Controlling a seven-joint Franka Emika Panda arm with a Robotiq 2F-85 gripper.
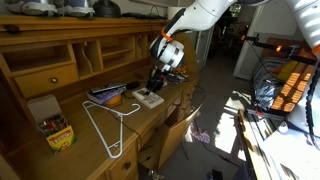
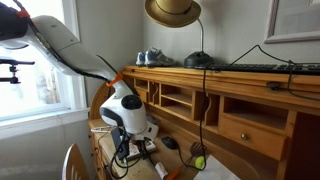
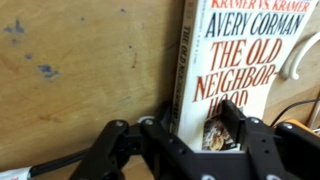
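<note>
A paperback book with a white cover and red title letters fills the right of the wrist view, cover facing up. My gripper is at its lower end; the fingertips stand apart, the left one by the spine and the right one over the cover. It is open, though how its fingers touch the book is hard to tell. In exterior view 1 the book lies on the wooden desk top, with the gripper just behind it.
A white hanger lies along the desk, with a box of crayons at the near left. Dark items sit left of the book. The cubby shelf lines the back, and a wooden chair stands at the front edge.
</note>
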